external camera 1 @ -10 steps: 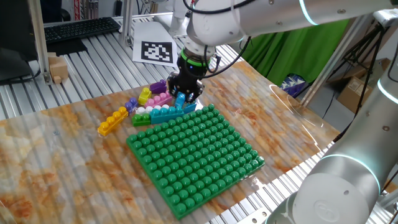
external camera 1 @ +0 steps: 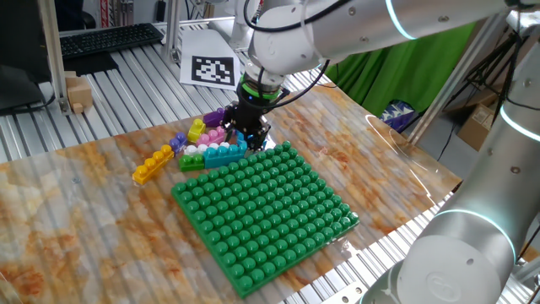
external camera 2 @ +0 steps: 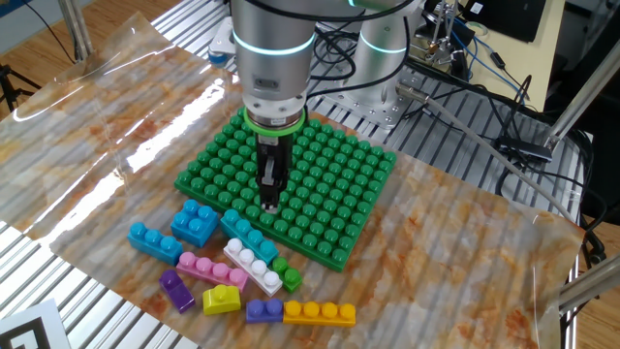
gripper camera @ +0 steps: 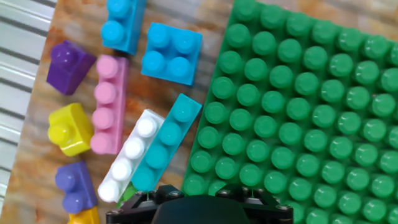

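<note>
My gripper [external camera 2: 270,206] points down over the front edge of the green studded baseplate [external camera 2: 320,204]. From the other side, the gripper [external camera 1: 247,135] appears just behind the plate's far corner, in front of some blue bricks. Only the dark upper parts of its fingers [gripper camera: 146,205] show along the bottom of the wrist view; their tips are hidden, and nothing held is visible. Beside the plate lie a long teal brick [gripper camera: 166,142], a white brick [gripper camera: 132,155], a square blue brick [gripper camera: 171,53], another blue brick [gripper camera: 123,23] and a pink brick [gripper camera: 109,104]. The baseplate's visible studs are bare.
Also loose are purple [external camera 2: 176,291], yellow [external camera 2: 222,300], lavender [external camera 2: 263,310], orange [external camera 2: 320,312] and small green [external camera 2: 287,274] bricks. A marker sheet [external camera 1: 211,69] lies behind. The marbled sheet [external camera 2: 465,252] is clear to the plate's right.
My gripper has shifted slightly left in exterior view 1, now covering more of the blue brick behind the teal one. The baseplate and bricks have not visibly moved.
</note>
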